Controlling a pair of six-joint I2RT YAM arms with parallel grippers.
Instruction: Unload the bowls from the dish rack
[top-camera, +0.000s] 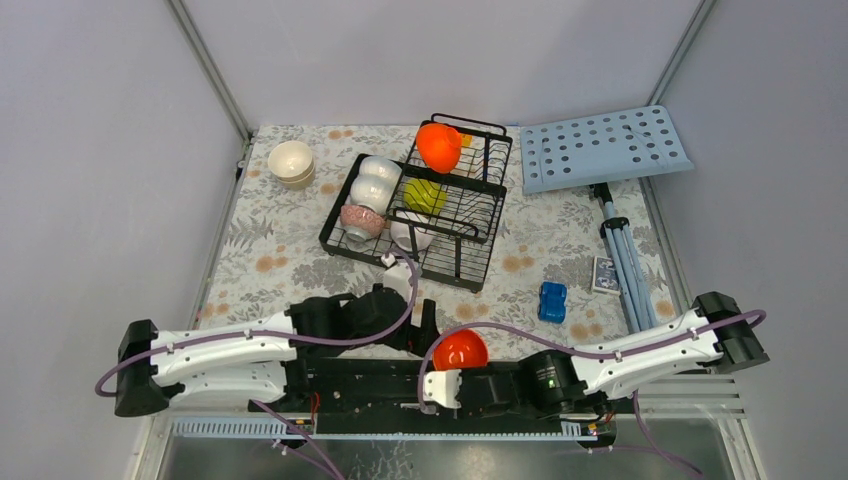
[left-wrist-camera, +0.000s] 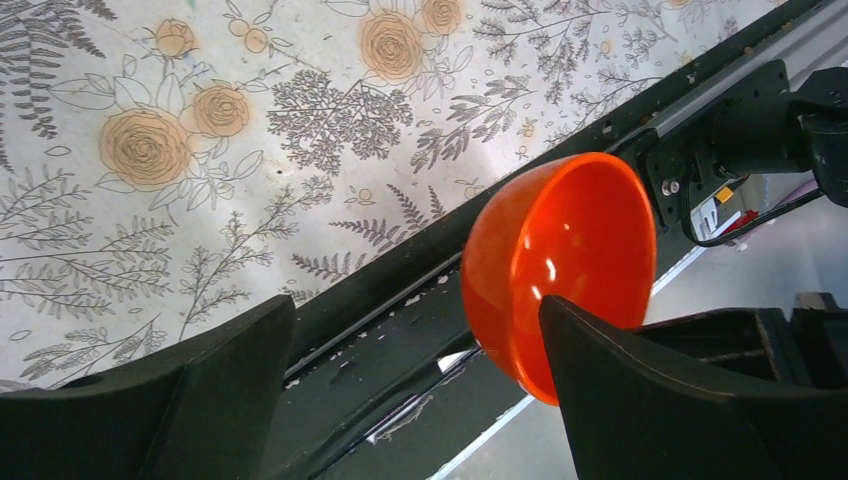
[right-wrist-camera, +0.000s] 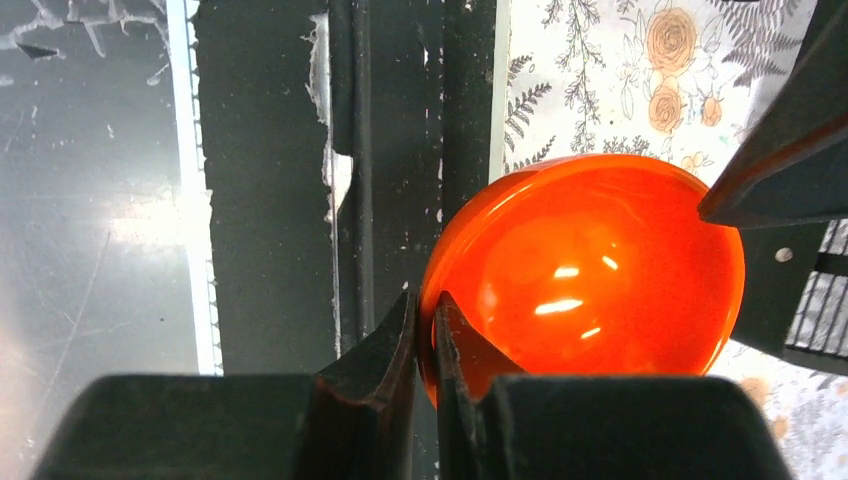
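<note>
An orange bowl is held by its rim over the dark front edge of the table. My right gripper is shut on that rim, and the bowl's inside faces the right wrist camera. Close by, my left gripper stands open, nothing gripped between its fingers. One of its fingers overlaps the bowl's far rim in the right wrist view; whether it touches cannot be told. The black dish rack holds white bowls, a pink patterned bowl, a yellow-green bowl and an orange one on top.
Stacked cream bowls sit at the table's back left. To the right lie a blue object, a small boxed item and a perforated board on folded legs. Left of the rack, the flowered tabletop is mostly clear.
</note>
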